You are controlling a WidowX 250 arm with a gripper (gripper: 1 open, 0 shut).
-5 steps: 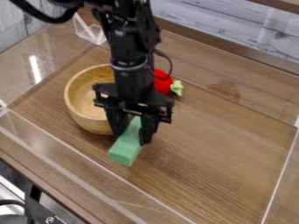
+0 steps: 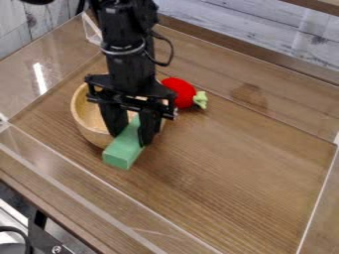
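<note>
My black gripper (image 2: 129, 116) is low over a wooden bowl (image 2: 87, 116) on the left side of the table, with a green block (image 2: 125, 147) between its fingers. The block hangs tilted at the bowl's front right and overlaps its rim; whether it touches the bowl cannot be told. The gripper hides much of the bowl.
A red object with a green top (image 2: 177, 93) lies behind the gripper on the right. The wooden table (image 2: 245, 174) is clear on the right and in front, with raised edges at the back and right.
The gripper and green block have moved left and up in the view, toward the bowl, which is now more hidden.
</note>
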